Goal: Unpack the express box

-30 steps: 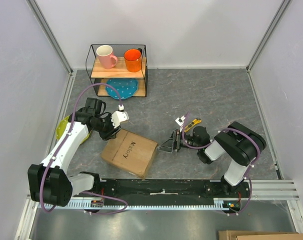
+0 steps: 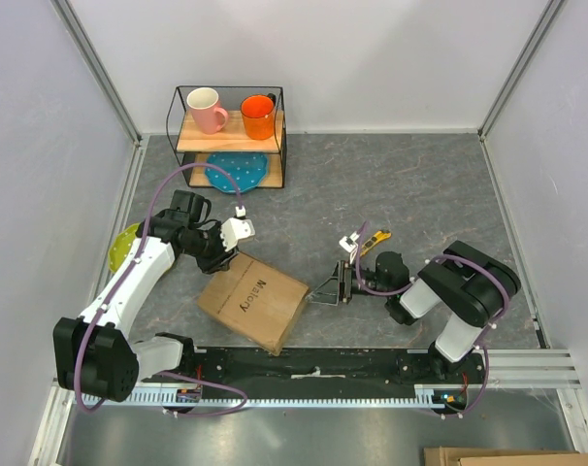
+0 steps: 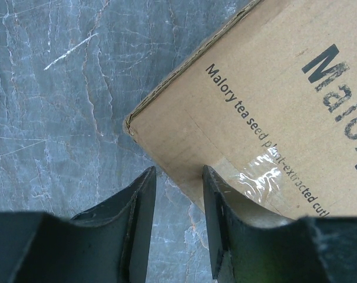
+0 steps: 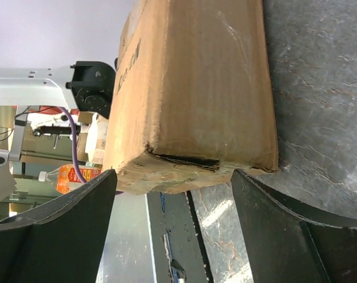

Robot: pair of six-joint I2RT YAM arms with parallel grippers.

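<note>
The cardboard box (image 2: 250, 296) marked "Malory" lies askew at the table's front, left of centre. My left gripper (image 2: 218, 260) hangs over its back left corner; in the left wrist view its fingers (image 3: 231, 242) are part open, beside the taped edge of the box (image 3: 284, 118). My right gripper (image 2: 323, 291) is at the box's right end, fingers apart; in the right wrist view the box's creased end (image 4: 214, 106) stands just beyond the open fingers (image 4: 72, 230). A yellow box cutter (image 2: 376, 237) lies behind the right gripper.
A wire rack (image 2: 231, 136) with a pink mug, an orange mug and a blue dotted plate stands at the back. A yellow-green dish (image 2: 121, 250) is at the left, partly behind the arm. The back right of the table is clear.
The box has shifted very slightly to the right. My left gripper moved slightly with it, and the right gripper moved a little toward the front.
</note>
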